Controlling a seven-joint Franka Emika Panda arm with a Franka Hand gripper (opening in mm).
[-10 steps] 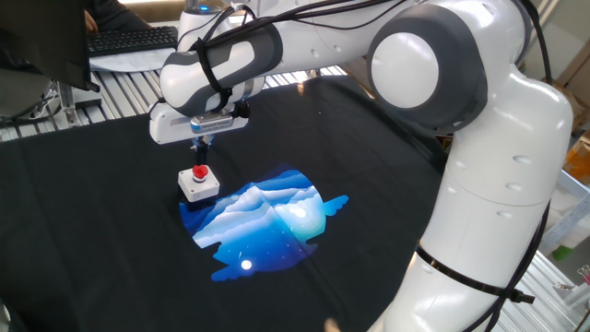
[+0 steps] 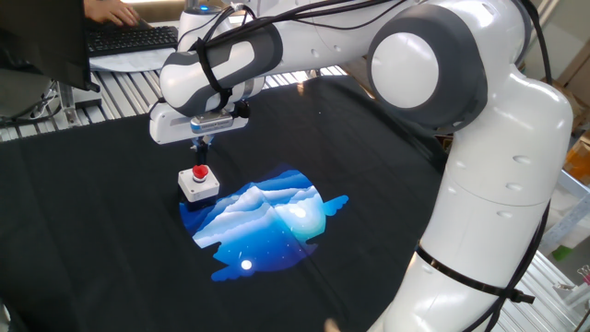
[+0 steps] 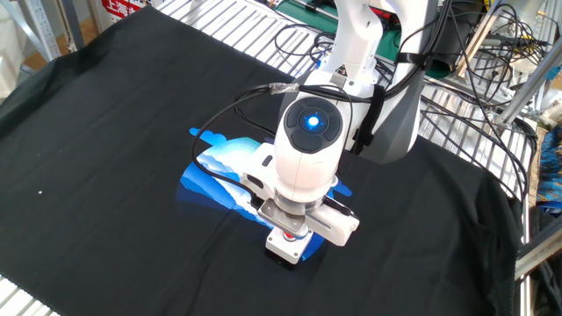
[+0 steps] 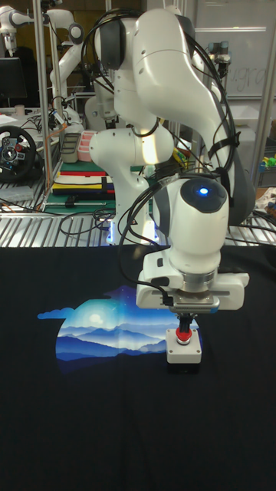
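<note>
A white box with a red push button (image 2: 200, 172) on top stands upright on the black cloth, at the edge of a blue mountain picture (image 2: 267, 221). Directly over the button, my gripper (image 4: 186, 327) points straight down. Its dark fingers look closed together, with no object visible between them. The fingertips are at the red cap (image 4: 184, 336); whether it is pressed down cannot be told. From above, in exterior view 2, the gripper body covers the fingers and most of the button, leaving the white box (image 3: 287, 247) partly visible.
Black cloth (image 2: 83, 221) lies bare around the box and picture. Slatted metal rails (image 4: 41, 232) run behind it. A keyboard (image 2: 132, 40) with a person's hand over it sits beyond the far edge. Cables hang along the arm.
My arm, the gripper and the button box show no visible movement. In the background, the person's hand has come into fuller view over the keyboard.
</note>
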